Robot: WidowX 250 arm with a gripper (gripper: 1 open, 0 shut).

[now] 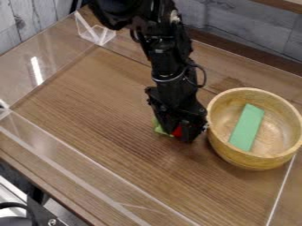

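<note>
My black gripper reaches down to the table just left of the yellow bowl, over a red object and a small green object, both partly hidden by it. The gripper is open; whether it touches the red object is unclear.
A yellow bowl holding a green block sits at the right. The wooden table is clear to the left and front. Its edge shows at the lower left, and a raised wooden edge runs along the top right.
</note>
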